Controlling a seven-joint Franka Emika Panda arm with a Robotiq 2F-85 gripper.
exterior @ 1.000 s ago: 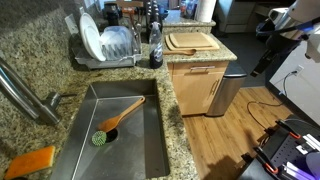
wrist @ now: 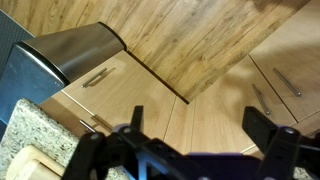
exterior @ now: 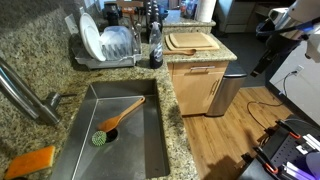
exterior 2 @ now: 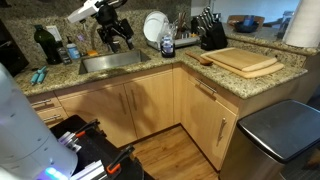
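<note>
In the wrist view my gripper is open, its two black fingers far apart with only cabinet fronts and wood floor showing beyond the gap. Exterior view 1 has the arm [exterior: 296,42] at the upper right, over the floor side of the counter and away from the sink. Inside the grey sink [exterior: 160,140] lies a wooden-handled brush [exterior: 122,115] with a green scrubbing head [exterior: 99,138]. An orange sponge or cloth [exterior: 30,162] rests at the left of the sink. No contact between gripper and object shows.
White plates [exterior: 91,36] stand in a dish rack [exterior: 120,45] behind the sink, with a bottle [exterior: 156,47] beside it. Cutting boards [exterior: 192,41] and a knife block [exterior 2: 212,31] occupy the counter. A trash bin [exterior 2: 275,135] stands past the cabinets; a black cable lies on the floor [exterior 2: 180,155].
</note>
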